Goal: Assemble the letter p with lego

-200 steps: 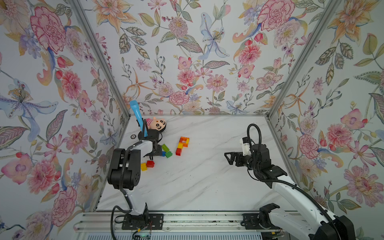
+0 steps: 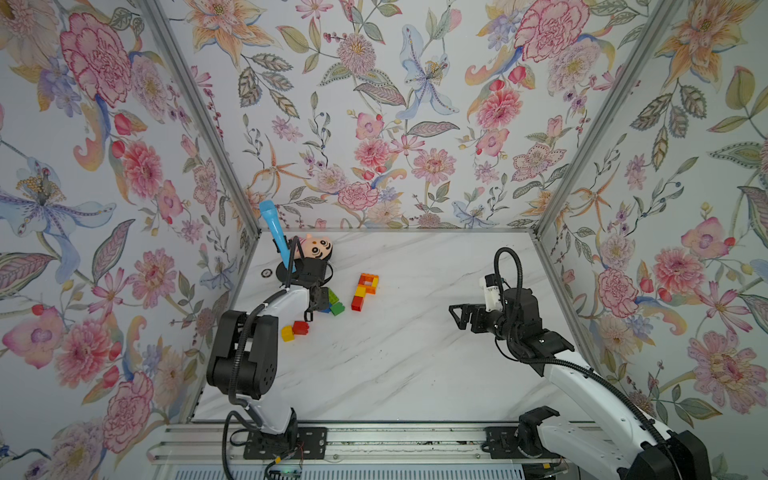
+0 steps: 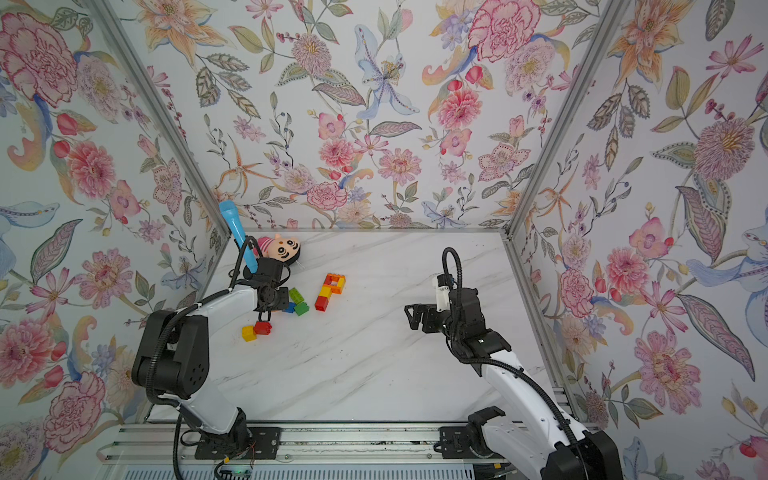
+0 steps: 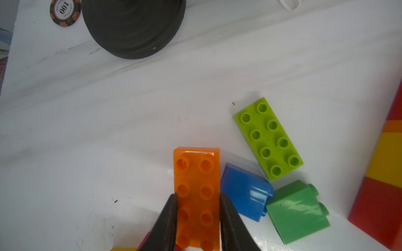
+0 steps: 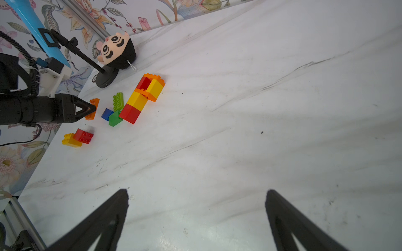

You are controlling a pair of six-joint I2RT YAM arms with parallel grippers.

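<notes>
My left gripper has its fingers on either side of an orange brick [image 4: 196,175], which it holds raised off the table beside a blue brick [image 4: 247,192], a lime brick [image 4: 268,138] and a green brick [image 4: 297,213]. Red and yellow bricks [image 5: 83,136] lie toward the front. Right of the group, red, yellow and orange bricks form a P-like shape [image 5: 138,100] with a loop at the back. My right gripper [image 3: 416,315] stands open and empty above the right side of the table.
A black stand base [image 4: 134,25] with a blue upright, a cartoon-faced plush [image 2: 318,248] and a poker chip [image 4: 65,10] occupy the back left. The middle and right of the marble table [image 2: 424,360] are clear.
The left arm's elbow has moved left and toward the front, and its gripper has shifted slightly. The right arm and the assembled bricks look unchanged.
</notes>
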